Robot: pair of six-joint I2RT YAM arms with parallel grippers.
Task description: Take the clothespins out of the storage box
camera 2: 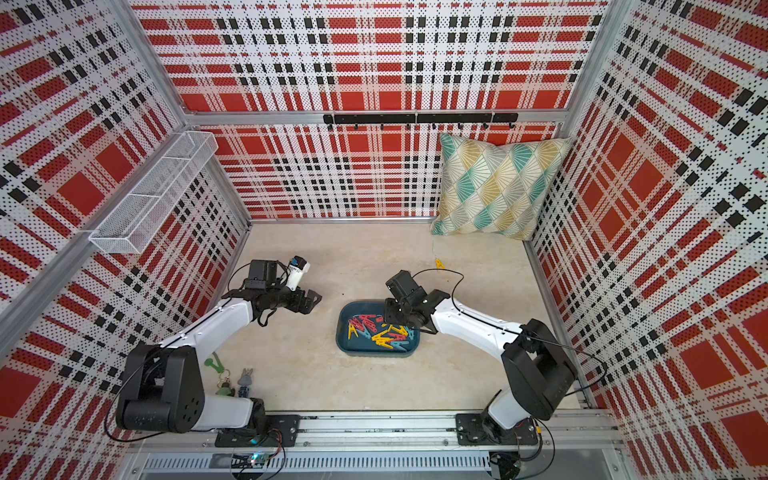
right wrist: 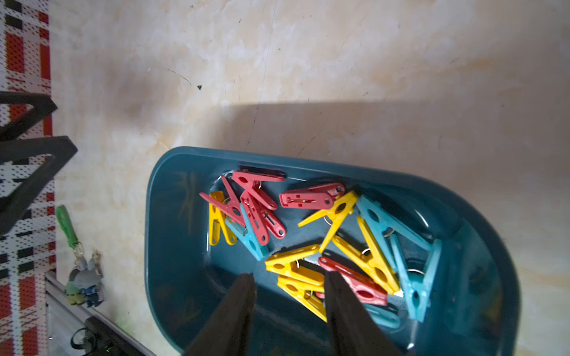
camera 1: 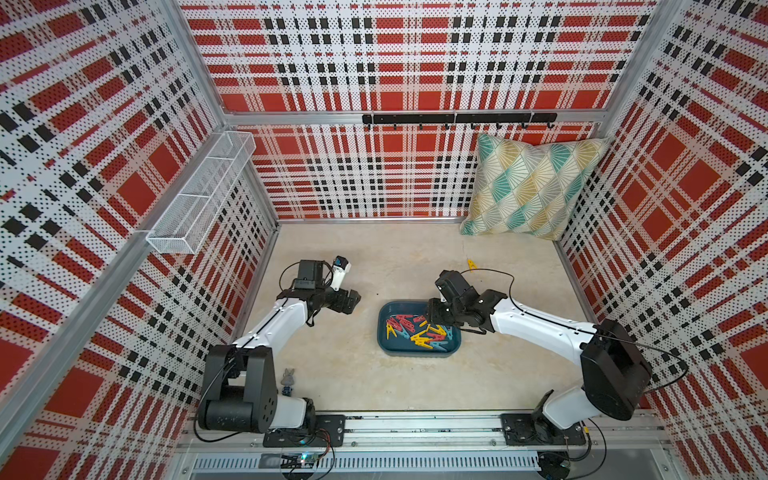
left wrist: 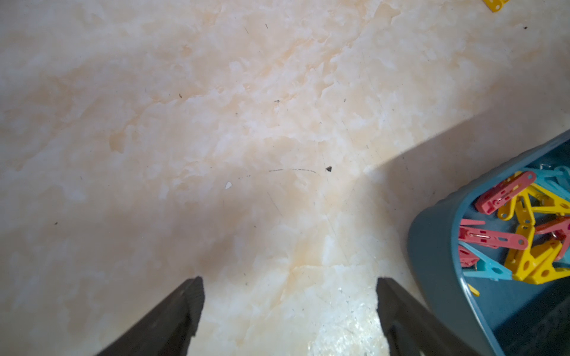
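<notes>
The dark teal storage box (camera 1: pixel 386 349) stands on the table with several red, yellow and light blue clothespins inside it. In the right wrist view they lie loose on the box floor, among them a red clothespin (right wrist: pixel 354 281), a yellow clothespin (right wrist: pixel 371 254) and a blue clothespin (right wrist: pixel 415 279). My right gripper hovers over the box, its fingers apart and nothing between them. To the left of the box, above bare table, my left gripper is wide open and empty. One yellow clothespin (camera 2: pixel 440 263) lies on the table behind the box.
A patterned cushion (camera 1: pixel 532 188) leans at the back right. A white wire basket (camera 1: pixel 200 196) hangs on the left wall. Small keychain figures (right wrist: pixel 86 281) lie near the left arm's base. Most of the tabletop behind and in front of the box is clear.
</notes>
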